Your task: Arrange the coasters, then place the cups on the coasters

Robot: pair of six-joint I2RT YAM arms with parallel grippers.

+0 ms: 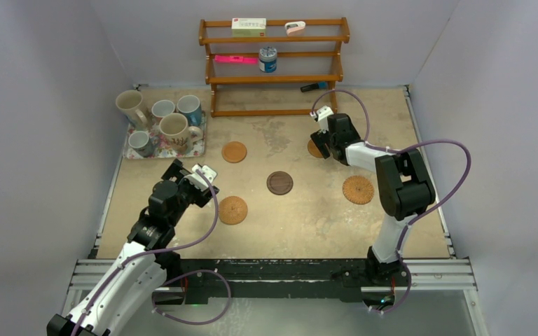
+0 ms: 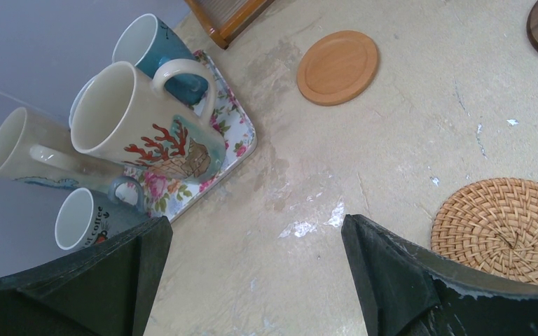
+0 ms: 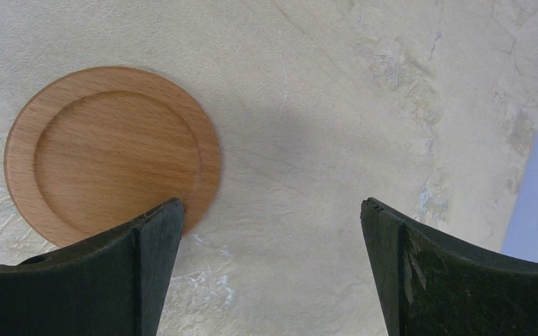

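Several cups stand together on a floral tray at the back left, among them a large cream cup with red coral and a blue cup. Coasters lie spread over the table: a plain wooden one, a dark one, and woven ones left and right. My left gripper is open and empty, in front of the tray. Open too, my right gripper hangs by another wooden coaster, whose lower edge is partly behind one finger.
A wooden rack stands along the back wall, holding a box, a pink item and a blue-labelled jar. Bare table shows at the front centre. Side walls bound the table.
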